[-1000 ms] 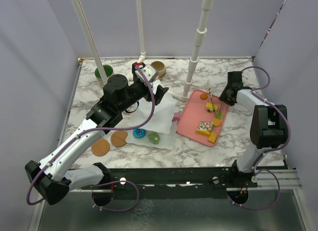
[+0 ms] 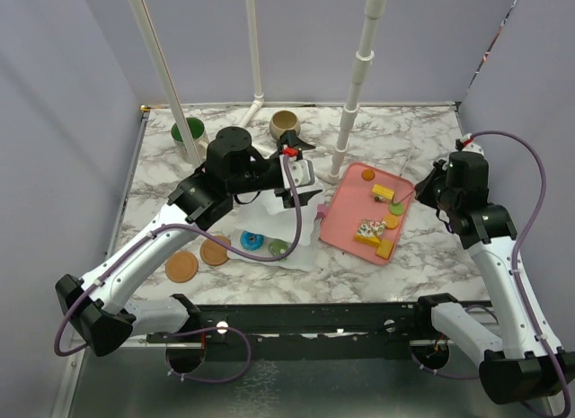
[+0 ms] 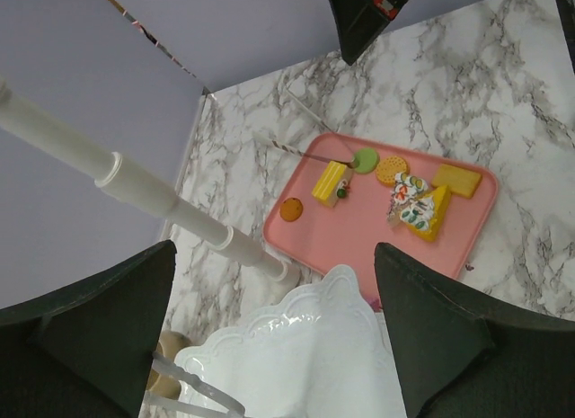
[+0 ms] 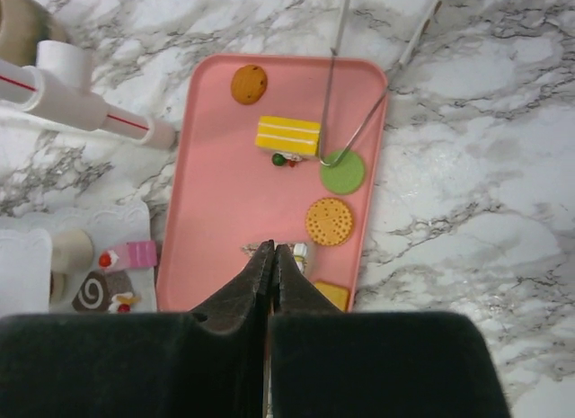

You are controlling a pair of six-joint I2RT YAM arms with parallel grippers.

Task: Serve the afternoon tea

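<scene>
My left gripper (image 2: 305, 171) is over the white tiered stand (image 2: 269, 211), its fingers (image 3: 99, 324) spread wide with nothing between them. Below them lies a white scalloped plate (image 3: 296, 346). On the pink tray (image 4: 211, 202) are a yellow layered cake piece (image 4: 287, 136), a green round sweet (image 4: 343, 172), a round cracker (image 4: 329, 221) and an orange-brown cookie (image 4: 249, 84). Metal tongs (image 4: 329, 103) rest across its far right edge, their tips by the green sweet. Shut, my right gripper hangs above the tray's right side, apart from the tongs; nothing shows between its fingers.
White poles (image 2: 358, 76) rise close to the tray and stand. A green cup (image 2: 195, 128) and a tan cup (image 2: 284, 121) stand at the back. Brown coasters (image 2: 181, 266) lie front left. The marble right of the tray is clear.
My right gripper has moved right and frontward, off the tray's edge. The left gripper has shifted right and slightly forward over the stand. The tongs have changed position at the tray's right side.
</scene>
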